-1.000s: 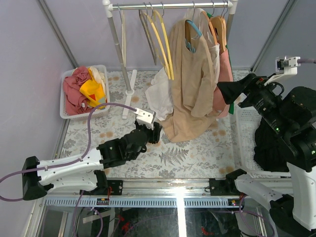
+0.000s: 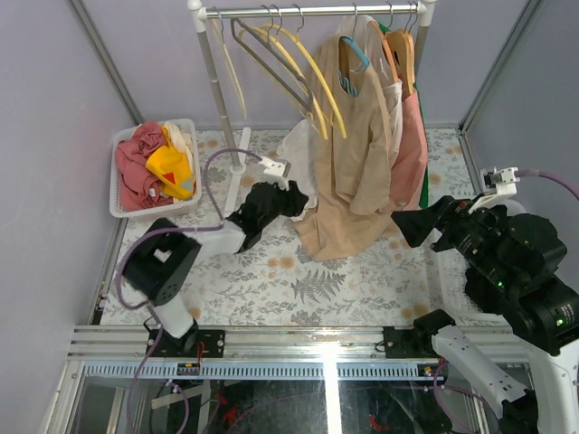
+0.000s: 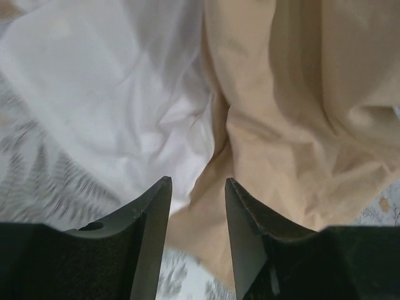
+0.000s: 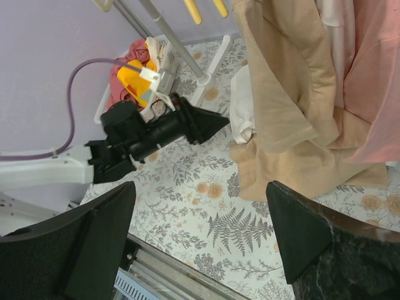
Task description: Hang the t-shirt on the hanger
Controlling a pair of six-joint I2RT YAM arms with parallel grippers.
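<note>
A white cloth (image 2: pixel 298 154) lies on the floor under the hanging rail beside a long beige garment (image 2: pixel 348 199) on a blue hanger (image 2: pixel 357 52); the same white cloth (image 3: pixel 119 94) fills the left of the left wrist view. My left gripper hovers over the seam between white and beige fabric, part open, nothing visibly held. My right gripper (image 2: pixel 412 221) stands open at the right, away from the garments. Empty yellow hangers (image 2: pixel 321 81) and a grey hanger (image 2: pixel 271 63) hang left of the clothes.
The rail (image 2: pixel 298 11) also holds a pink garment (image 2: pixel 412 145). A white basket of clothes (image 2: pixel 119 181) sits at the back left; another basket with dark fabric is partly hidden behind the right arm. The patterned floor is clear at the front.
My left arm has swung to the back and slightly right toward the white cloth. The right arm has lowered. The empty hangers have swung apart.
</note>
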